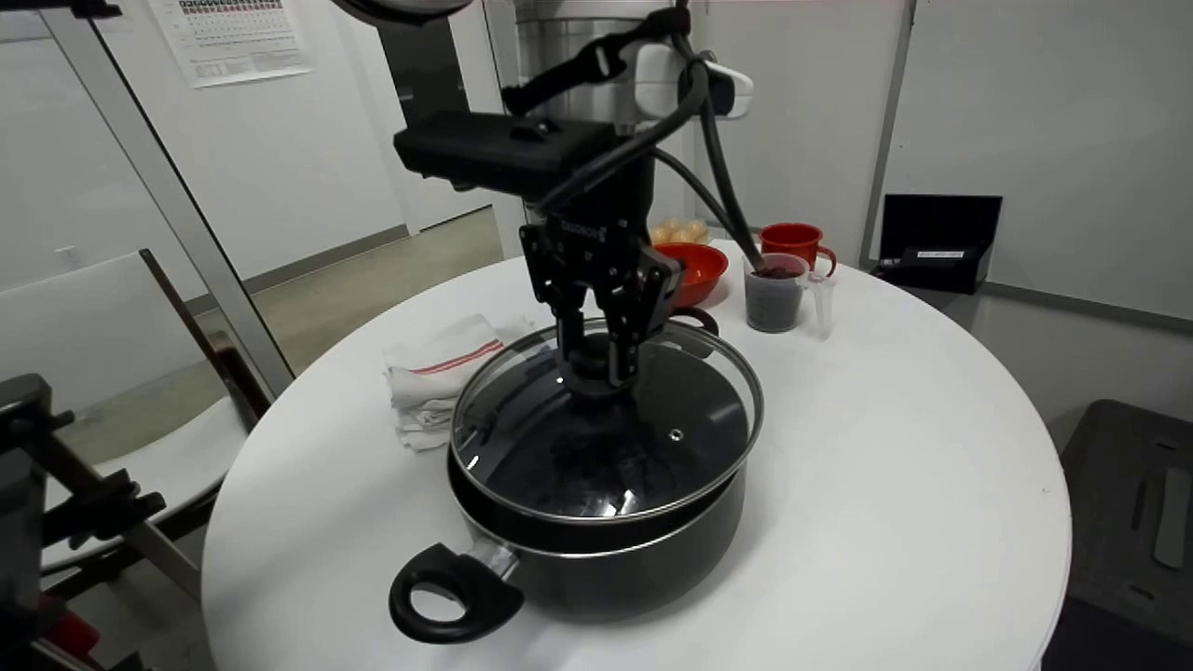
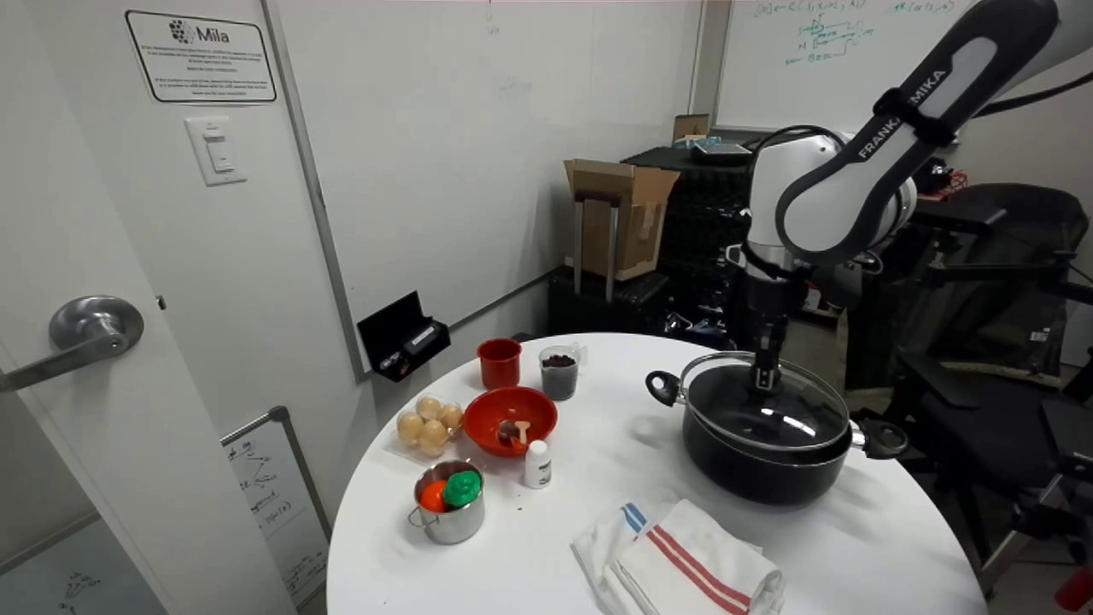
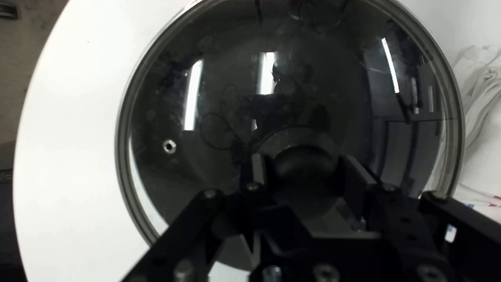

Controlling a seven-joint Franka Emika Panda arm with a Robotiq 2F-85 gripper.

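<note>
My gripper [image 1: 600, 363] is shut on the round black knob [image 3: 305, 164] of a glass lid [image 1: 682, 431]. In exterior view 1 the lid hangs a little above the black pot [image 1: 637, 587], shifted toward its far side, with a dark gap showing along the near rim. Exterior view 2 shows the lid [image 2: 733, 405] over the pot [image 2: 768, 473], close to the rim; whether it touches at the far edge I cannot tell. The inside of the pot is hidden by the dark glass.
Folded towels [image 2: 686, 564] lie beside the pot. Across the table stand a red bowl [image 2: 482, 418], a red mug [image 2: 499, 363], a measuring cup [image 2: 558, 379], eggs [image 2: 422, 430], a white bottle [image 2: 538, 466] and a small metal pot [image 2: 452, 521]. Bare tabletop [image 1: 884, 470] stretches right in exterior view 1.
</note>
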